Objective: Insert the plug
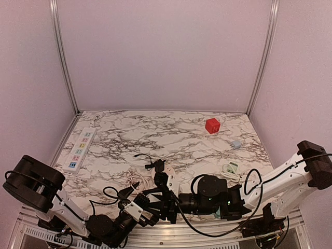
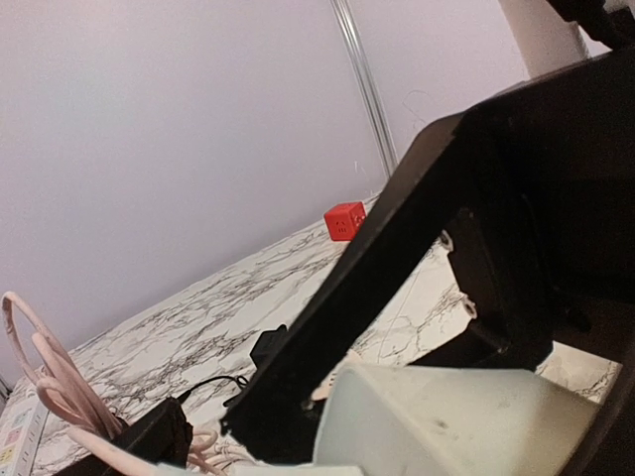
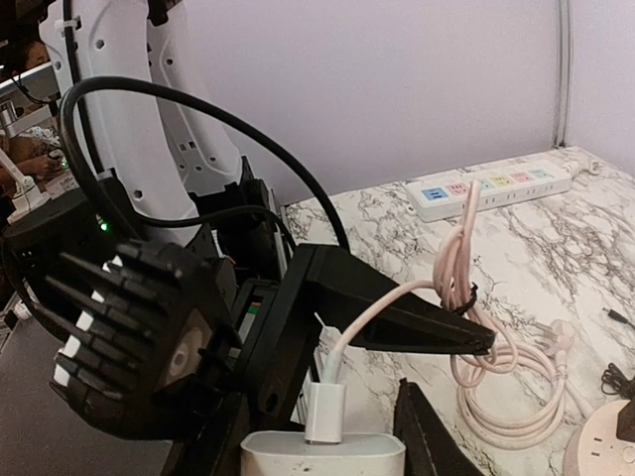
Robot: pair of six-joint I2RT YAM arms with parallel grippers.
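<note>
A white charger block point(image 3: 322, 458) sits between the fingers of my right gripper point(image 1: 160, 204), which is shut on it. The white plug point(image 3: 325, 412) of a pale cable point(image 3: 387, 297) stands upright against the block's end face, apparently in line with it; how deep it sits cannot be told. My left gripper point(image 1: 143, 203) is open close around that place, one dark finger point(image 3: 417, 319) reaching past the cable. In the left wrist view the block point(image 2: 466, 412) fills the lower right, and the plug is mostly cut off by the bottom edge.
Bundled pink cable point(image 3: 506, 402) lies on the marbled table beside the grippers. A white power strip point(image 1: 80, 150) is at the left, a red cube point(image 1: 212, 125) and a small grey-blue adapter point(image 1: 235, 144) at the right. The table's back middle is clear.
</note>
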